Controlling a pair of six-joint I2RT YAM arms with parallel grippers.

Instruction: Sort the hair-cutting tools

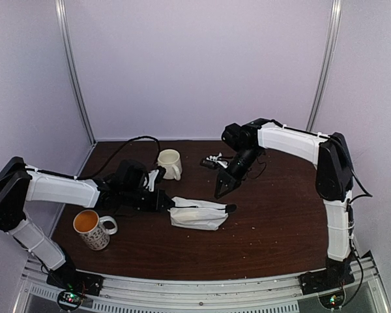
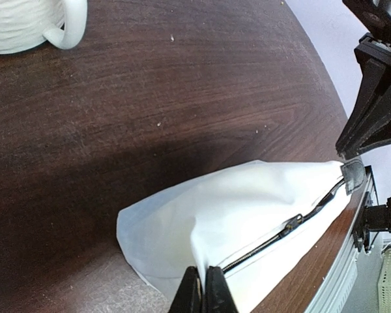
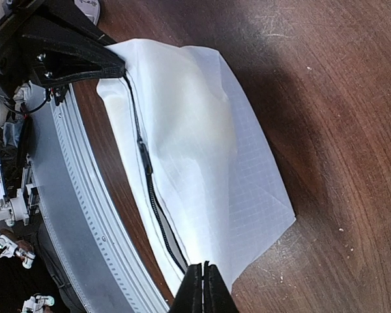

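Observation:
A white pouch (image 1: 199, 215) with a black zipper and dark end tab lies mid-table. My left gripper is shut on the pouch's fabric at one end of the zipper, seen also in the top view at the pouch's left end. My right gripper (image 1: 219, 194) is raised just behind and above the pouch's right part. In the right wrist view its fingers (image 3: 215, 290) are closed over the pouch; whether anything is between them is unclear.
A white mug (image 1: 169, 164) stands at the back, behind the pouch. A patterned mug (image 1: 94, 238) with orange inside stands at the front left. The table's right side (image 1: 280, 228) is clear.

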